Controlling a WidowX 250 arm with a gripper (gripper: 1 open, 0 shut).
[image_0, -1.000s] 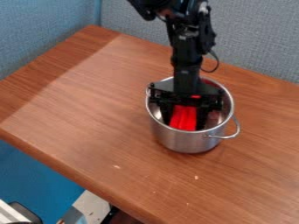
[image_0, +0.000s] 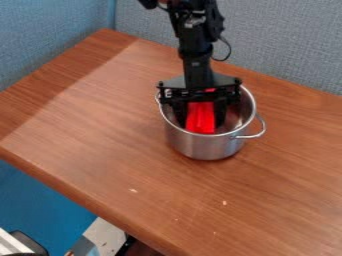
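Note:
A steel pot (image_0: 197, 146) with side handles stands on the wooden table (image_0: 94, 140), right of centre. The black gripper (image_0: 202, 108) reaches down into it from above, shut on a red object (image_0: 201, 118) inside the pot. The fingertips are partly hidden by the object and the pot's wall.
The table's left and front-right areas are clear. Blue and grey padded walls (image_0: 267, 45) stand behind. Beyond the front-left edge are a blue floor and some white and black items, partly out of view.
The gripper, red object and pot have shifted to the left and slightly up in the view, away from the front edge, with the gripper still down at the pot.

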